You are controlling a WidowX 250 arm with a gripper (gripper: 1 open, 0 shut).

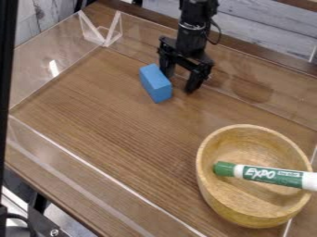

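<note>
A black gripper (183, 67) is at the top centre of the camera view, low over the wooden table (99, 148), its open fingers just right of and behind a blue block (156, 82). The block lies at a slant. I see nothing clearly held between the dark fingers.
A yellow bowl (247, 208) at the bottom right has a green and white EXPO marker (262, 178) across it. A clear plastic object (99, 28) stands at the back left. The table's middle and left are clear.
</note>
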